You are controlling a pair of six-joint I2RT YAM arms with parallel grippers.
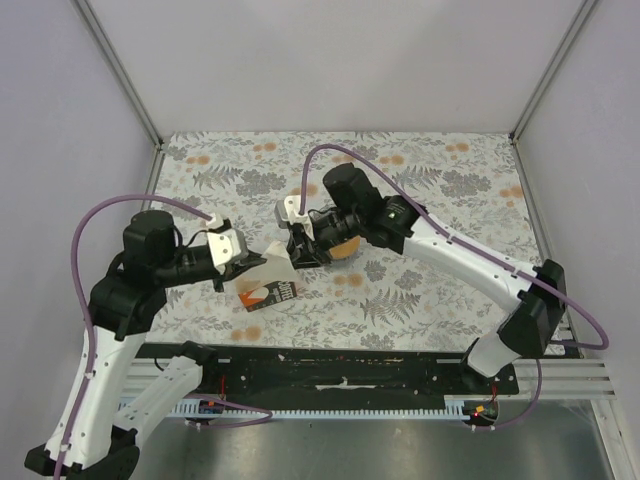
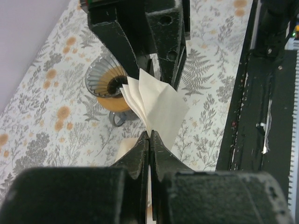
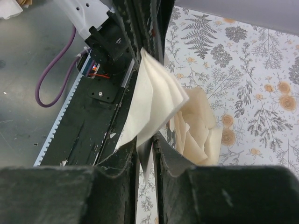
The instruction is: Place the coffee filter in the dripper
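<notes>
A white paper coffee filter (image 2: 159, 107) is held up between both grippers in the middle. My left gripper (image 1: 250, 262) is shut on the filter's lower part in the left wrist view. My right gripper (image 1: 300, 250) reaches over from the right, its fingers round the filter's top; in the right wrist view (image 3: 148, 144) the filter passes between its fingertips, though whether they grip it is unclear. The dripper (image 2: 96, 84), clear and ribbed with an orange base, stands behind my right gripper, partly hidden by it.
An orange and black box of filters (image 1: 262, 295) lies below the left gripper, with loose paper in it (image 3: 201, 140). The patterned board is clear on the right and at the back.
</notes>
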